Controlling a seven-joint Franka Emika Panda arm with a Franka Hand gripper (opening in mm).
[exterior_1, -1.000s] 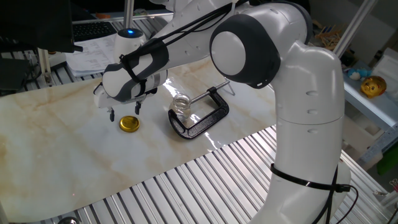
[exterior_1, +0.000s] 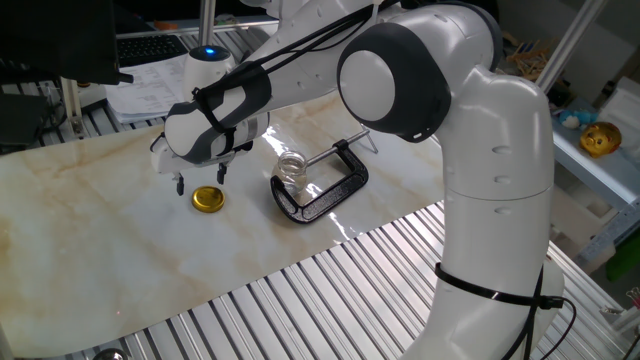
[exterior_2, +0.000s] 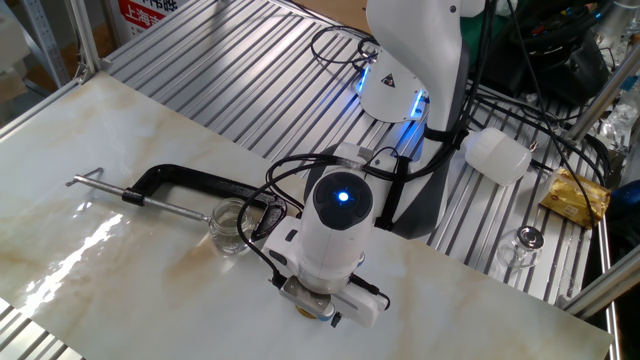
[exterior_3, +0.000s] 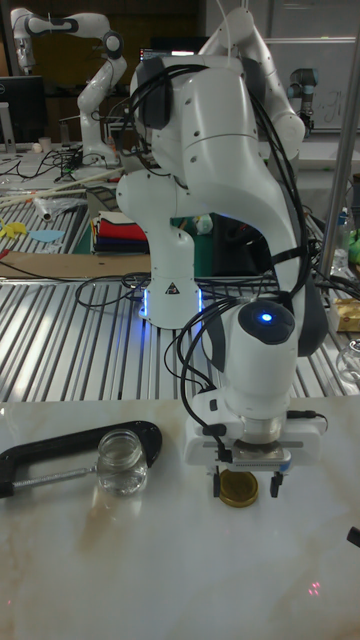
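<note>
A round gold lid (exterior_1: 208, 199) lies flat on the marbled tabletop. Over it hangs my gripper (exterior_1: 201, 183), open, its two fingers spread wide and nothing held between them. In exterior view 3 the gold lid (exterior_3: 239, 490) shows between and behind the fingertips of the gripper (exterior_3: 247, 492). From exterior view 2 the gripper hides most of the lid. An open glass jar (exterior_3: 121, 463) stands beside a black C-clamp (exterior_1: 322, 200), whose screw reaches to the jar. The jar (exterior_2: 232, 226) looks clear and upright.
Bare marbled tabletop (exterior_1: 90, 240) surrounds the lid. Slatted metal decking (exterior_1: 290, 310) runs along the robot's side. On that decking are another small glass jar (exterior_2: 520, 246), a white container (exterior_2: 497, 157) and a gold packet (exterior_2: 575, 195), away from the gripper.
</note>
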